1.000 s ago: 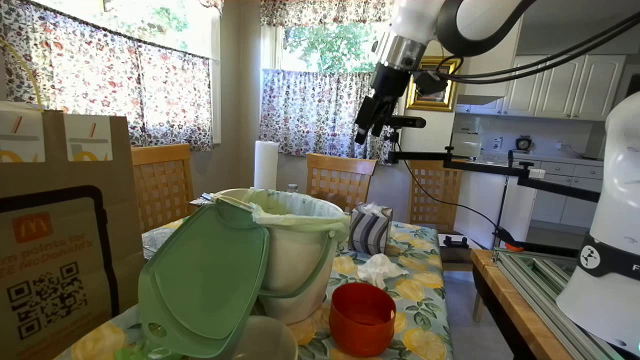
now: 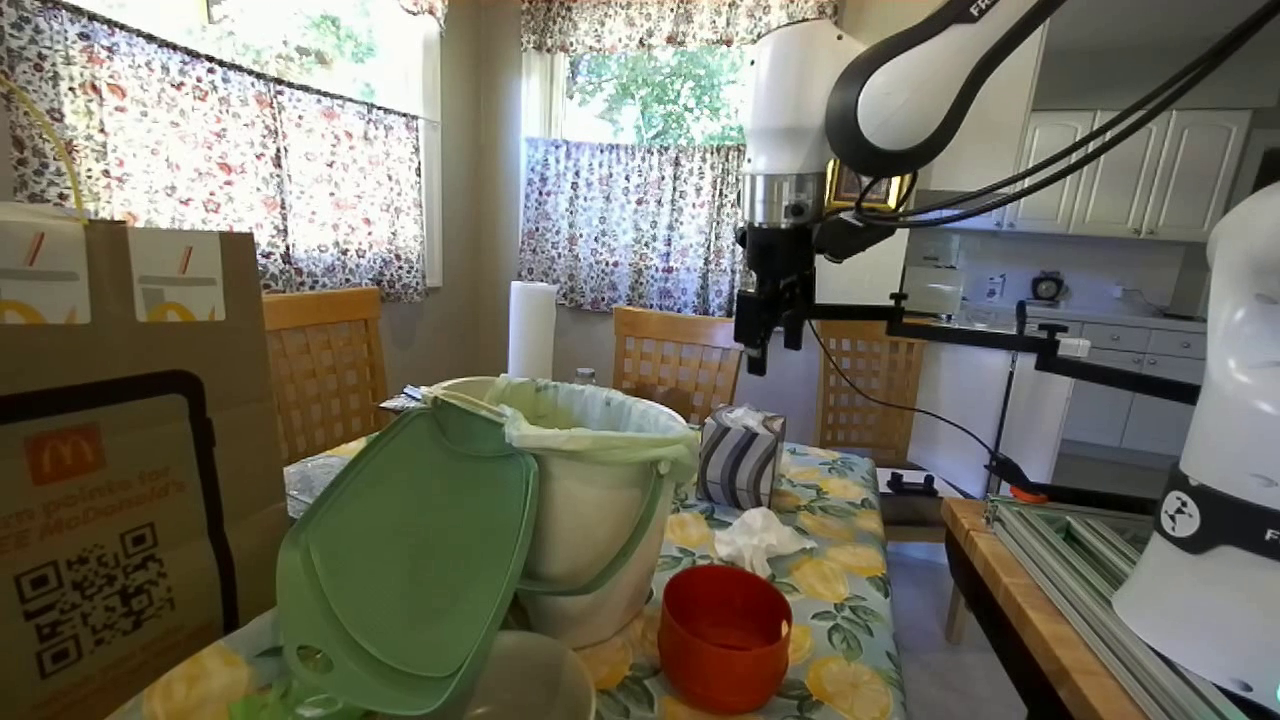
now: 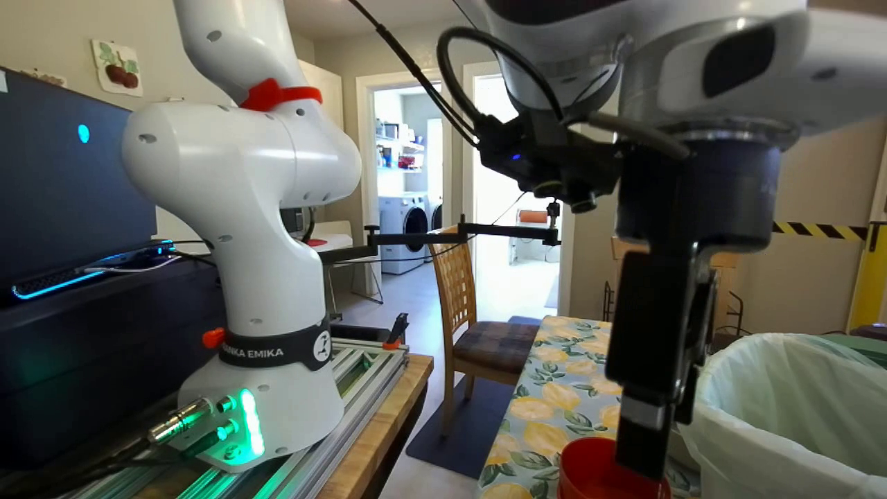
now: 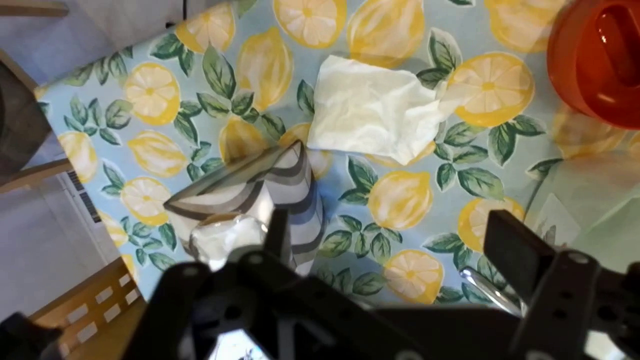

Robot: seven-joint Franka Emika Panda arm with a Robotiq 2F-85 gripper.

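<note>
My gripper hangs open high above the lemon-print table, pointing down, with nothing between its fingers. On the cloth lies a crumpled white tissue [image 4: 375,112], ahead of the fingers in the wrist view and to the left of the red bowl [image 4: 585,78]. A striped tissue box [image 4: 303,207] sits partly behind the left finger in that view; exterior view 1 shows the box [image 2: 740,462] upright behind the tissue [image 2: 759,540]. The white bin [image 2: 590,528] with a pale green liner stands left of the tissue, its green lid [image 2: 414,552] hanging down at its side.
A paper bag [image 2: 120,480] fills the left of exterior view 1, and a paper towel roll [image 2: 531,330] stands behind the bin. Chairs surround the far table edge. A black bar [image 2: 1008,338] extends from near the robot base toward the table.
My gripper has come down and swung from a slant to nearly vertical. The tissue, bin, box and bowl have stayed in place.
</note>
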